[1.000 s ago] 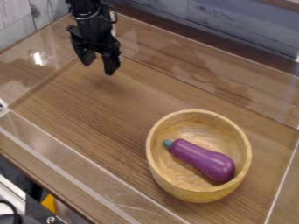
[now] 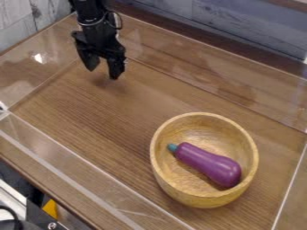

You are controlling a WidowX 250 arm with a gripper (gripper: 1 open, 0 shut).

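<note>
A black gripper (image 2: 103, 61) hangs at the top left over the wooden table, its fingers apart with nothing visible between them. At the lower right, a purple eggplant (image 2: 209, 164) lies tilted inside a yellow bowl (image 2: 170, 128), its green stem toward the upper left. The gripper is well away from the bowl.
The wooden table (image 2: 120, 126) is bare across its middle and upper right. A grey wall (image 2: 228, 22) runs along the back. Dark cables and a small yellow item sit off the table's edge at the lower left.
The gripper has shifted very slightly. The bowl and eggplant have not moved.
</note>
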